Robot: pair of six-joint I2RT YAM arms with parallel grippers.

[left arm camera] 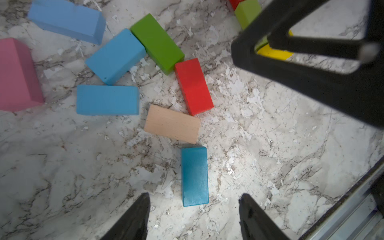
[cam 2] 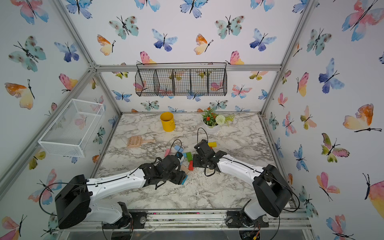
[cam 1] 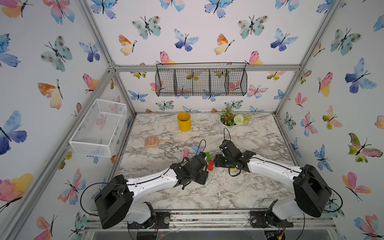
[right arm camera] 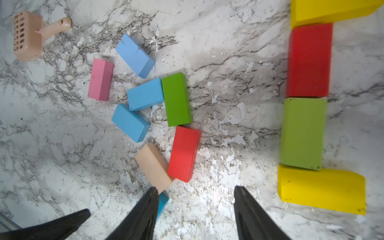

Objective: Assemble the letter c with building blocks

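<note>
In the right wrist view, a red block point(right arm camera: 309, 60) and a light green block point(right arm camera: 302, 132) stand end to end in a column. A yellow block point(right arm camera: 338, 10) touches the column's top, and another yellow block point(right arm camera: 322, 188) its bottom; both extend rightward, outlining a C. My right gripper is open and empty, left of this shape and close to a loose red block point(right arm camera: 184, 152). My left gripper is open as well, its fingers point(left arm camera: 138, 212) on either side of a teal block point(left arm camera: 194, 176) in view, without touching it.
Loose blocks lie left of the C: dark green point(right arm camera: 176, 98), two light blue, a periwinkle one point(right arm camera: 135, 56), pink point(right arm camera: 100, 79) and bare wood point(right arm camera: 154, 168). Farther back are a scoop point(cam 1: 152, 141), yellow cup point(cam 1: 184, 122) and flowerpot point(cam 1: 228, 122). Both arms are close together mid-table.
</note>
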